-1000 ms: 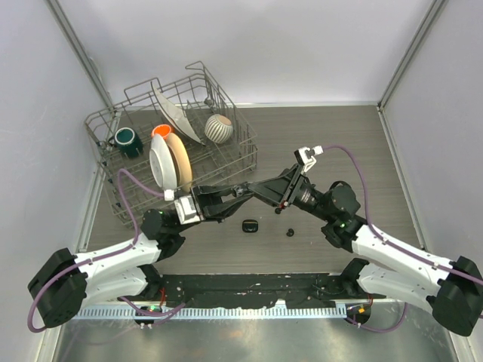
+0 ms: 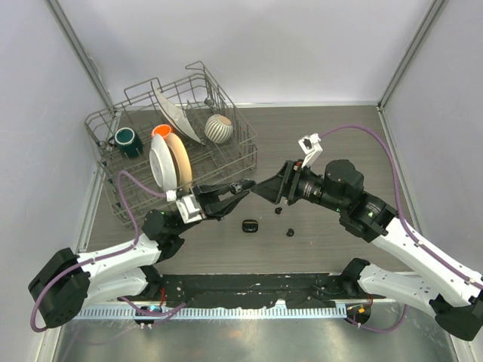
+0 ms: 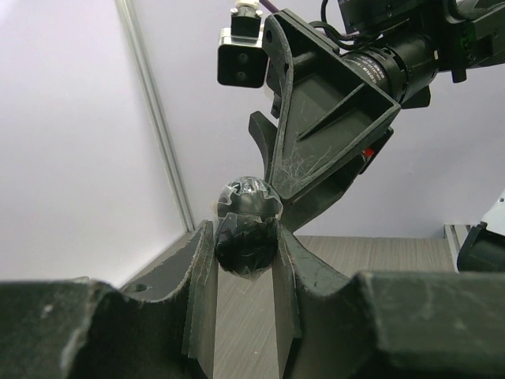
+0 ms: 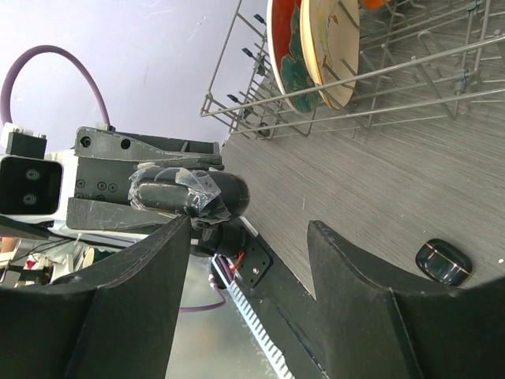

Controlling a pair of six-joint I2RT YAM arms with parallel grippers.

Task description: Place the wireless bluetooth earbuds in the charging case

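My left gripper (image 2: 238, 188) is shut on a small black oblong object wrapped in clear film (image 3: 246, 238), held raised above the table. My right gripper (image 2: 272, 188) is open just to its right, with nothing visible between its fingers; in the right wrist view the held object sits just beyond its left finger. On the table below lie a black rounded box (image 2: 250, 225) (image 4: 443, 262) and two small black pieces (image 2: 278, 210) (image 2: 290, 233), which look like earbuds.
A wire dish rack (image 2: 113, 181) with plates, a bowl and cups fills the back left. Bare table (image 2: 332, 128) shows at the back right. Walls stand on the left, back and right; a dark strip (image 2: 226, 286) runs along the front edge.
My right arm has shifted: it has drawn back slightly to the right from the held object and moved up. The left gripper has moved down and slightly toward the back with its object.
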